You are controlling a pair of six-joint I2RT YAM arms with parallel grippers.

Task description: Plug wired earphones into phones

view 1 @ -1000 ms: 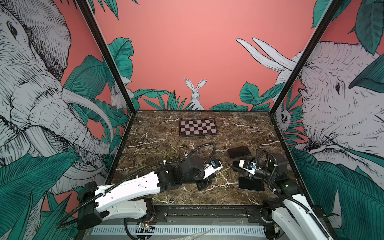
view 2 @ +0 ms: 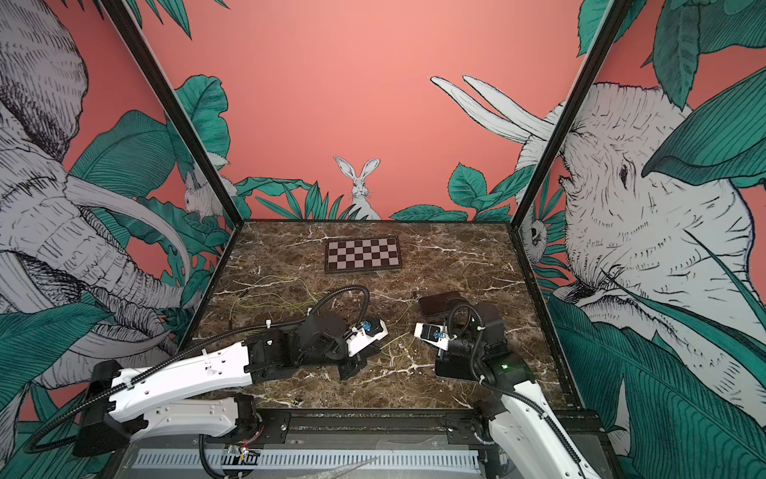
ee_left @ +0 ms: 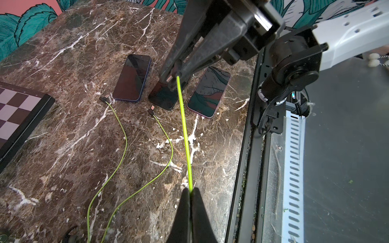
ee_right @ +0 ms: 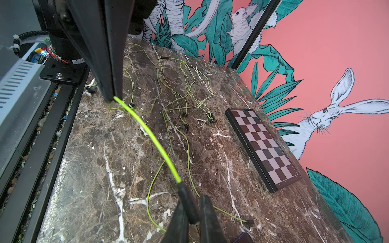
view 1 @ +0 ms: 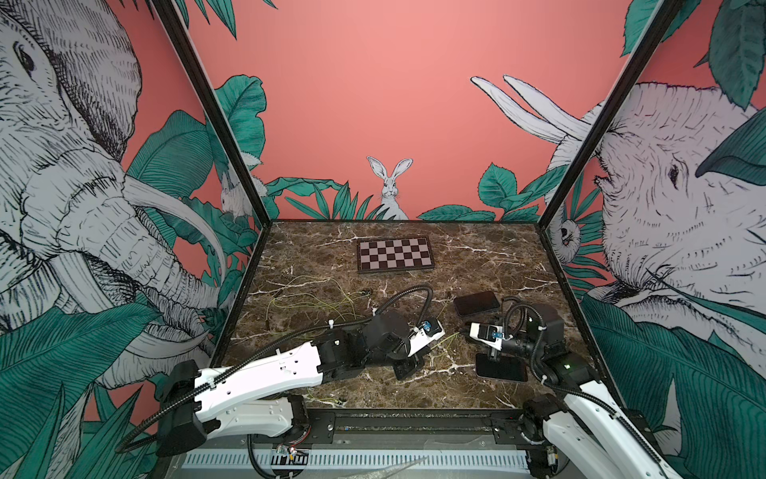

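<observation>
In the left wrist view, my left gripper is shut on a taut yellow-green earphone cable [ee_left: 184, 129], which runs to my right gripper. In the right wrist view, my right gripper is shut on the cable's black plug end [ee_right: 185, 198]. Three phones lie flat beyond, the middle one [ee_left: 162, 99] partly hidden by my right gripper. Two other cable ends [ee_left: 103, 99] [ee_left: 151, 112] lie on the marble near the phones. Whether either connects to a phone is not visible; both appear apart from them.
A checkered board [view 1: 395, 254] lies at the back centre. Tangled earphones [ee_right: 184, 127] spread over the left of the table. The back right is clear. The front rail [ee_left: 247, 170] borders the table near both arms.
My right gripper has shifted slightly left, toward my left gripper, over the last second. My left arm is almost still, and the phones lie where they were.
</observation>
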